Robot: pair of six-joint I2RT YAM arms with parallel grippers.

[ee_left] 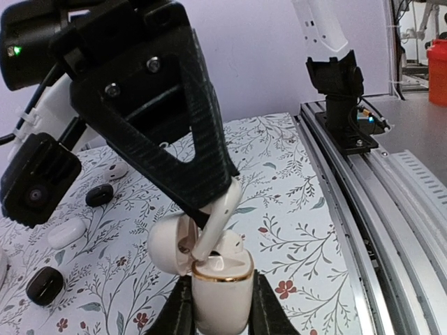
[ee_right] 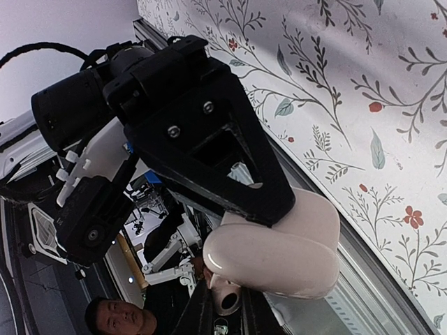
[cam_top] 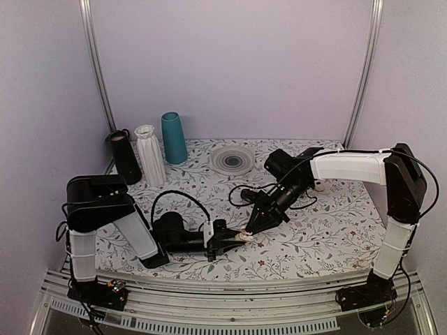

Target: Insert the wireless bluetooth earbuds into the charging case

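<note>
The white charging case (ee_left: 222, 307), with a gold-coloured rim and its lid (ee_left: 167, 243) swung open, is in my left gripper (cam_top: 236, 239), which is shut on it. A white earbud (ee_left: 220, 216) is pinched stem-first by my right gripper (cam_top: 249, 231). In the left wrist view the earbud's lower end meets the case opening beside the lid; how deep it sits cannot be told. From the right wrist view, the pale case (ee_right: 279, 258) covers much of the earbud (ee_right: 227, 294), and a dark oval shows on the earbud's visible part.
A grey round plate (cam_top: 232, 160) lies at the back of the patterned table. Behind on the left stand a teal vase (cam_top: 174, 138), a white vase (cam_top: 150, 155) and a black jug (cam_top: 125, 157). Small black and white oval objects, such as one black oval (ee_left: 45, 286), lie away from the grippers.
</note>
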